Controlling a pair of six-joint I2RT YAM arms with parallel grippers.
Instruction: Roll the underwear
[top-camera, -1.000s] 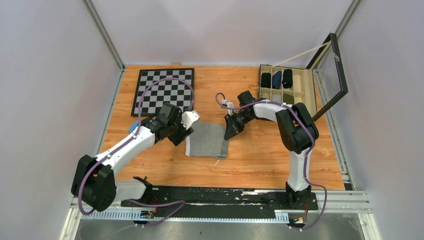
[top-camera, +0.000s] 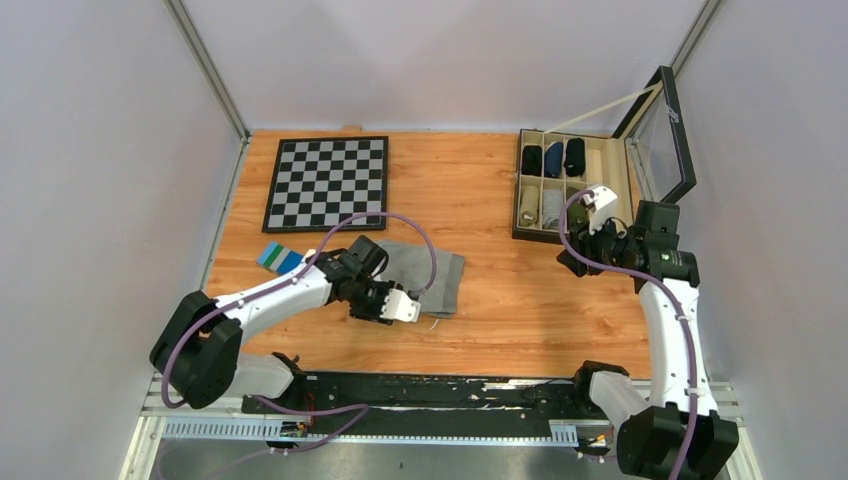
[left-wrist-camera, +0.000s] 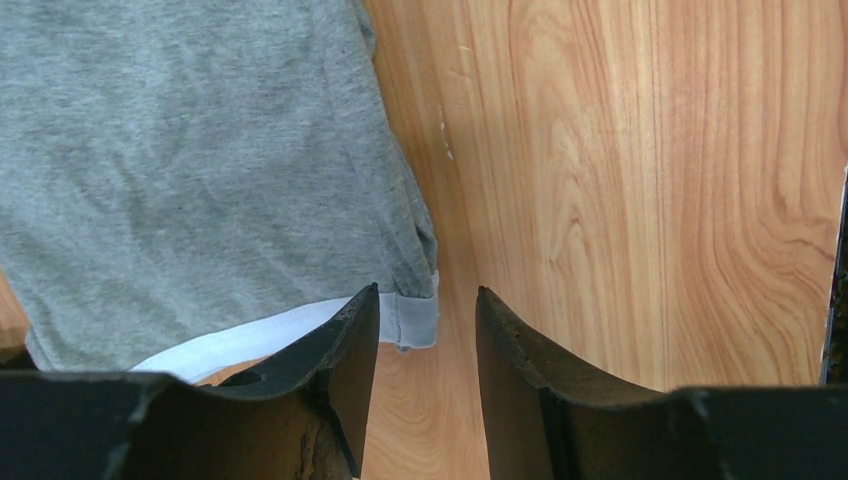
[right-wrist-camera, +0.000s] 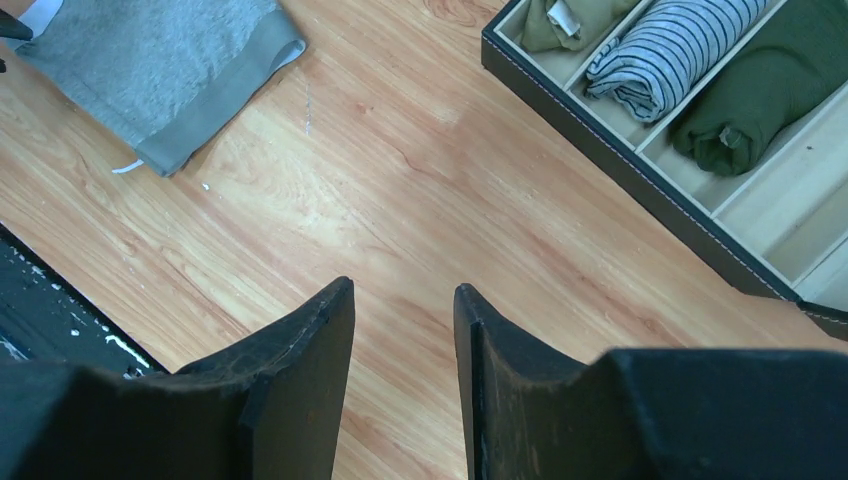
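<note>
The grey underwear (top-camera: 436, 280) lies spread flat on the wooden table, a pale band along one end. My left gripper (top-camera: 385, 305) is over its near-left part; in the left wrist view its part-open fingers (left-wrist-camera: 335, 380) point at the banded corner of the cloth (left-wrist-camera: 200, 180), with nothing visibly held. My right gripper (top-camera: 580, 262) is raised near the box at the right, away from the underwear (right-wrist-camera: 170, 70); in the right wrist view bare table shows between its part-open fingers (right-wrist-camera: 300, 370).
An open divided box (top-camera: 517, 190) with rolled garments stands at the back right, lid raised. A checkerboard (top-camera: 325, 183) lies at the back left, blue-green striped items (top-camera: 277, 257) below it. The table's middle right is clear.
My right arm has pulled back rightward from the underwear toward the table's right side. My left gripper has moved toward the near edge over the cloth.
</note>
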